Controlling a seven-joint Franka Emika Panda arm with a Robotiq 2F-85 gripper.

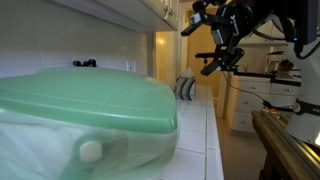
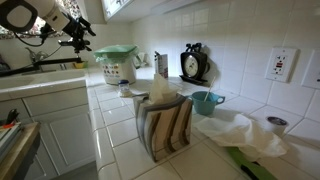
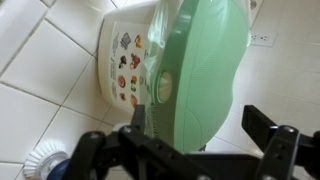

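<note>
A translucent container with a green lid fills the left of exterior view 1. In exterior view 2 the same green lid shows at the far end of the counter. My gripper hangs in the air near it, above counter height. From the wrist, the lid lies beyond the open fingers, and the container's side carries small printed pictures. Nothing is between the fingers; whether they touch the lid cannot be told from the wrist view alone, but exterior view 1 shows them apart.
A small jar stands near the container. Farther along the counter are a striped block, a teal cup, a dark round-faced object, crumpled paper and a small white cup with a dark top. White tile between them is partly clear.
</note>
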